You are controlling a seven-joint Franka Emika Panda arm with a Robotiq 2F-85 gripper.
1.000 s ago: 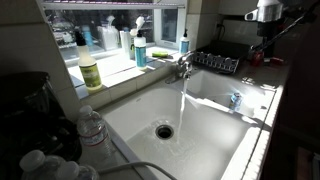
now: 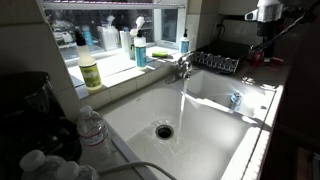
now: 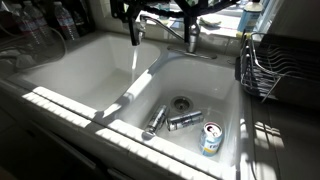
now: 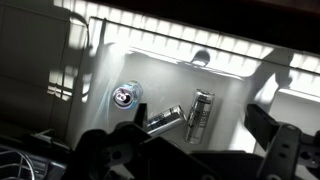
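Observation:
In the right basin of the white sink (image 3: 80,75), an upright blue-and-white can (image 3: 211,138) shows its top. Two silver cans (image 3: 185,121) (image 3: 157,120) lie on their sides near the drain. From the wrist view, the upright can (image 4: 126,95) is at the left, and the lying cans (image 4: 200,117) (image 4: 165,121) are in the middle. My gripper is above them, its fingers spread wide and nothing held between them. The dark gripper also hangs at the top of exterior view 2, over the sink.
Water runs from the faucet (image 2: 184,68) into the left basin, which is otherwise clear. A dish rack (image 3: 280,68) stands right of the sink. Plastic bottles (image 2: 93,135) crowd the left counter, and a yellow spray bottle (image 2: 88,70) stands by the window.

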